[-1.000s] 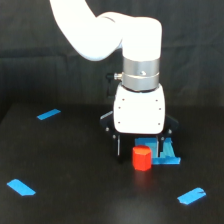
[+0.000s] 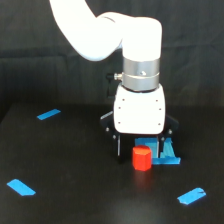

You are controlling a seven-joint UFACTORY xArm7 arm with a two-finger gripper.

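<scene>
A small red block [image 2: 142, 159] rests on the dark table, right of centre in the camera view. Right behind it, and showing more to its right, lies a flat blue piece [image 2: 168, 153], partly covered by the block and the hand. My gripper [image 2: 139, 148] points down over this spot. Its thin dark fingers stand apart, one on either side of the block in this view, so it looks open. Whether the block is directly between them or nearer the camera, I cannot tell.
Blue strips lie flat at the far left [image 2: 48, 114], the near left [image 2: 20, 187] and the near right [image 2: 191, 196]. Most of the black table left of the gripper is bare. A dark curtain [image 2: 50, 60] hangs behind.
</scene>
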